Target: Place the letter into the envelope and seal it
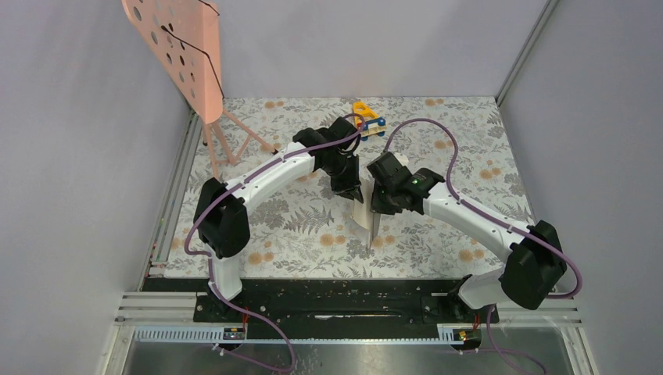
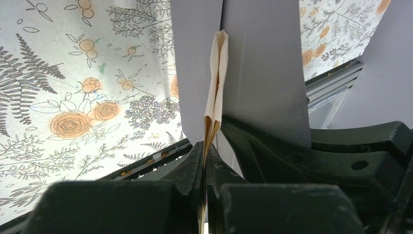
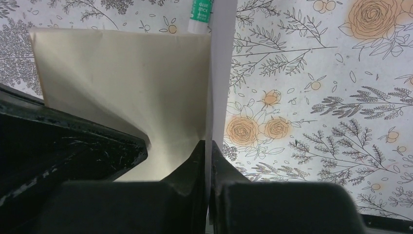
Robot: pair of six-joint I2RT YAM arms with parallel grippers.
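Note:
A beige folded paper stands upright, edge-on in the left wrist view; my left gripper is shut on its lower edge. Its broad face fills the left of the right wrist view, partly covered by my left gripper's dark finger. Close beside it stands a whitish sheet, whose thin edge runs between the fingertips of my right gripper, shut on it. Which paper is the letter and which the envelope, I cannot tell. From above, both grippers meet near the table's middle, the left beside the right.
A green and white glue stick lies behind the beige paper. At the back are a yellow object and a blue one. A pink perforated stand rises at the back left. The table's sides are free.

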